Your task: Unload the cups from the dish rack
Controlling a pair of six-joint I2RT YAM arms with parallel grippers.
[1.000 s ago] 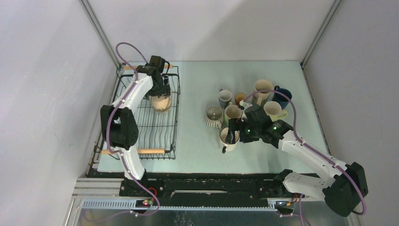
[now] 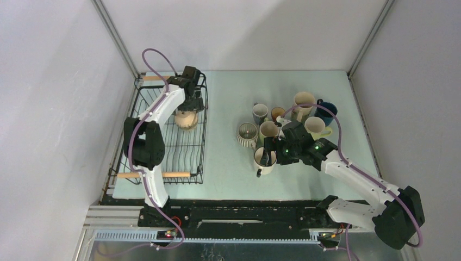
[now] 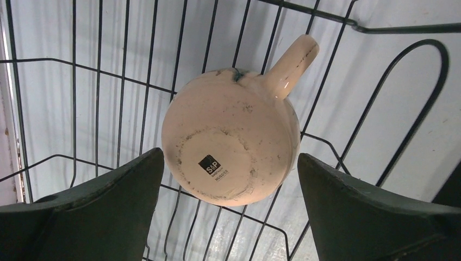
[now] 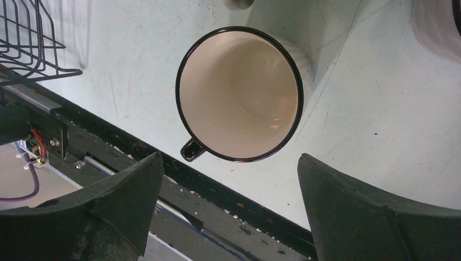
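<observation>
One beige cup (image 3: 231,141) lies upside down in the wire dish rack (image 2: 182,157), its base facing up and its handle toward the upper right in the left wrist view. My left gripper hangs over this cup, open, its fingers (image 3: 103,201) spread to either side with no grip on it. On the table at right, a white cup with a black rim (image 4: 239,95) stands upright, handle toward the front edge. Above it my right gripper is open and holds nothing.
Several cups stand close together right of centre, among them a striped cup (image 2: 247,135), a grey cup (image 2: 260,112) and a dark blue cup (image 2: 325,111). Bare table lies between rack and cups. Wire loops rise along the rack's right side.
My left gripper moved slightly further right over the cup. The cup and the right arm stayed still.
</observation>
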